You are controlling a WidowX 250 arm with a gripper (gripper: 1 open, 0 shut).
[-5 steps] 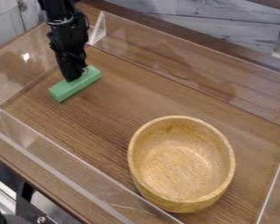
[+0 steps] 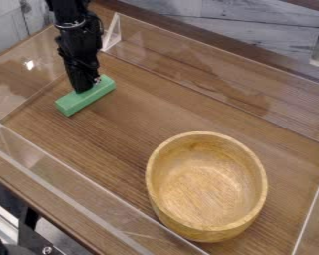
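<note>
A green rectangular block [image 2: 80, 100] lies on the wooden table at the left. The black gripper [image 2: 83, 78] comes down from the top left, its fingertips just over or at the block's upper end. Whether they touch it, and how far they are open, is too small to tell.
A large tan round wooden bowl [image 2: 206, 189] sits at the lower right. The middle and upper right of the wooden table [image 2: 215, 70] are clear. Some cables show at the bottom left corner.
The gripper has shifted very slightly. The block looks essentially in the same place.
</note>
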